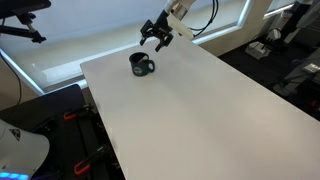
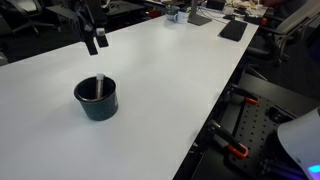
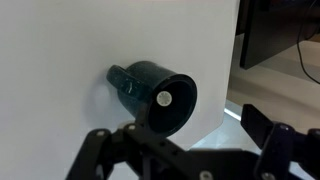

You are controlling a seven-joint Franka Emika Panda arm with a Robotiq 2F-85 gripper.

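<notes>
A dark green mug (image 1: 139, 67) stands upright near the far left end of the white table. A pale, stick-like object (image 2: 100, 84) leans inside it, its top rising above the rim; in the wrist view its round white end (image 3: 164, 98) faces the camera. The mug's handle (image 3: 124, 81) points up and left in that view. My gripper (image 1: 150, 44) is open, its fingers apart and empty. It hangs above the table just behind the mug in exterior view 1, clear of both mug and stick.
Bare white tabletop (image 1: 195, 110) stretches widely away from the mug. A dark flat item (image 2: 233, 30) and small containers (image 2: 176, 14) lie at the table's distant end in exterior view 2. A black chair (image 2: 290, 35) stands beyond the edge.
</notes>
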